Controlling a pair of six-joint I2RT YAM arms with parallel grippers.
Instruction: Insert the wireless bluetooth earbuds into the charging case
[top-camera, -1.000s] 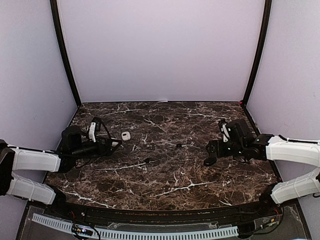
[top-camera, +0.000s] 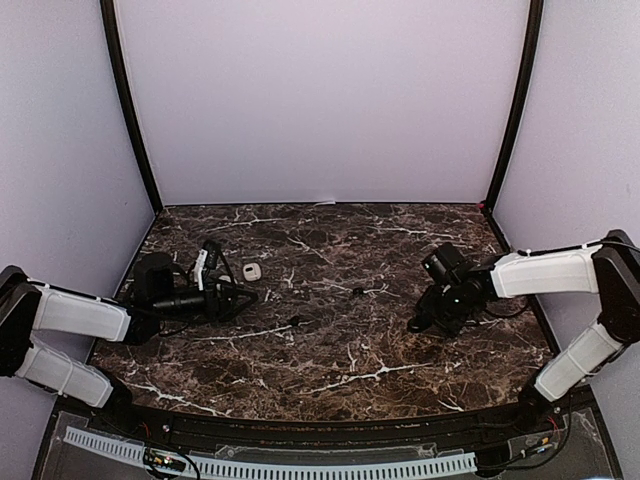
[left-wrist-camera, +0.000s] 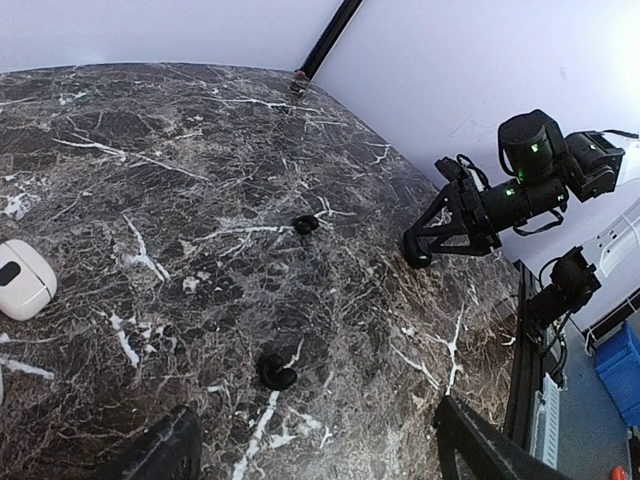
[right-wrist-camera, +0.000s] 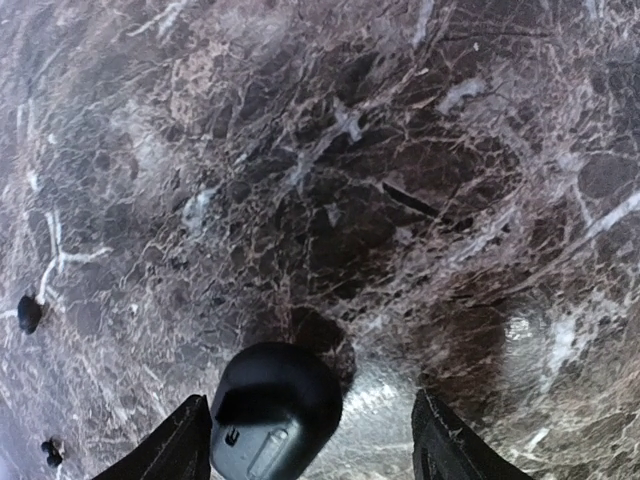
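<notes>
A glossy black charging case (right-wrist-camera: 275, 410) lies on the marble table at the right, low between the spread fingers of my right gripper, which stands part open around it. Two small black earbuds lie on the table: one near the middle (left-wrist-camera: 305, 224), the other nearer the left (left-wrist-camera: 276, 373). My left gripper is open above the table at the left, nothing between its fingers. A white case (left-wrist-camera: 22, 280) lies just beyond it toward the back.
The marble table (top-camera: 330, 380) is mostly clear, especially its middle and back. Walls bound it at the back and both sides.
My right gripper has swung and come down onto the black case. The left gripper moved slightly rightward and toward the front.
</notes>
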